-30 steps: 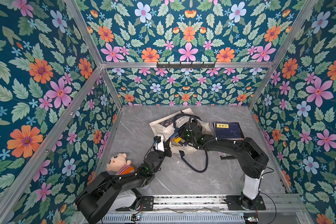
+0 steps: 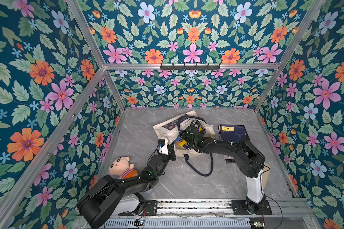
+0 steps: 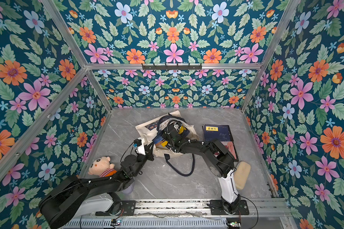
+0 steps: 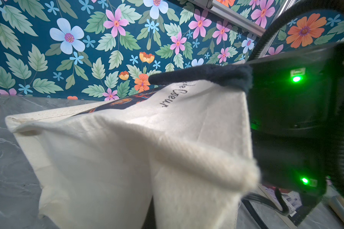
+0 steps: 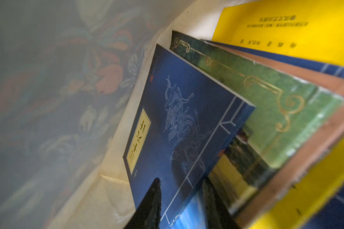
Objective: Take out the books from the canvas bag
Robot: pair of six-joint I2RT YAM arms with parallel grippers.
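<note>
The cream canvas bag (image 2: 165, 131) lies toward the back middle of the table, its mouth toward the arms. Inside it, the right wrist view shows a blue book (image 5: 179, 118) with a pale title label, then a green book (image 5: 271, 103) and a yellow book (image 5: 290, 30). My right gripper is at the mouth, its fingers parted over the blue book's spine edge without gripping it. At the bag's left front, my left gripper (image 2: 172, 147) is shut on the canvas edge; cloth hides most of its fingers in the left wrist view.
A dark blue book (image 2: 233, 132) lies right of the bag, with a reddish one (image 3: 230, 148) below it. A plush doll (image 2: 122, 167) sits front left and a tan block (image 3: 241, 174) front right. The bag's strap (image 2: 206, 174) loops onto the clear front middle.
My right gripper has shifted slightly left and farther into the bag's mouth, its arm following. The left arm and the bag stay nearly still.
</note>
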